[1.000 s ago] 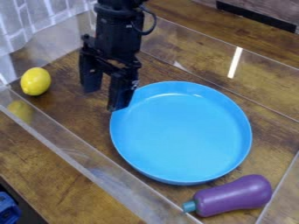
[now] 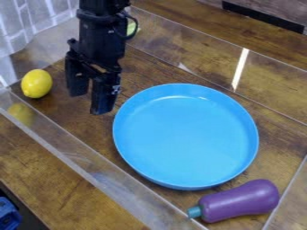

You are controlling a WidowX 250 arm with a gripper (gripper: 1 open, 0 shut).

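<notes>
The black gripper (image 2: pixel 92 83) hangs over the wooden surface at the upper left, open, its fingers pointing down. It is just right of a yellow lemon (image 2: pixel 36 84) and left of a large blue plate (image 2: pixel 185 135). A purple eggplant toy (image 2: pixel 240 199) lies at the lower right, below the plate.
Clear plastic walls edge the wooden area (image 2: pixel 204 54) along the left and bottom. A pale green object (image 2: pixel 133 27) sits behind the arm at the top. A blue item is at the lower left corner. The upper right is bare.
The gripper has moved left, away from the plate and toward the lemon. The lemon, plate and eggplant have not moved.
</notes>
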